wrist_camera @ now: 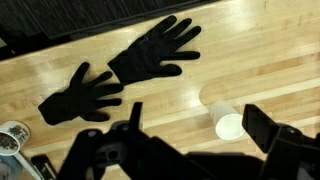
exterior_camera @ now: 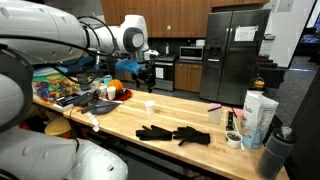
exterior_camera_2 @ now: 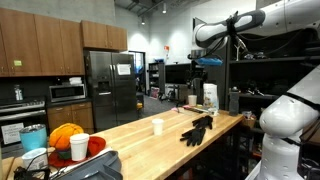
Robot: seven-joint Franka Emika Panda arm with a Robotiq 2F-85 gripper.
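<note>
My gripper stands open high over the wooden table (exterior_camera: 180, 112), with nothing between its fingers. Below it, in the wrist view, two black gloves lie flat and side by side: the left glove (wrist_camera: 80, 99) and the right glove (wrist_camera: 155, 52), close together. A white cup (wrist_camera: 227, 122) stands on the table near the gripper's right finger in that view, well below it. From the first exterior view, the cup (exterior_camera: 149, 106) sits behind the gloves (exterior_camera: 155, 133).
At the table's right end are a white-and-blue bag (exterior_camera: 258, 118), a dark bottle (exterior_camera: 276, 152) and a small container (exterior_camera: 233, 139). A red bowl (exterior_camera_2: 92, 146), an orange cloth (exterior_camera_2: 66, 136) and a grey pan (exterior_camera_2: 92, 165) crowd the other end. The table's middle is mostly clear.
</note>
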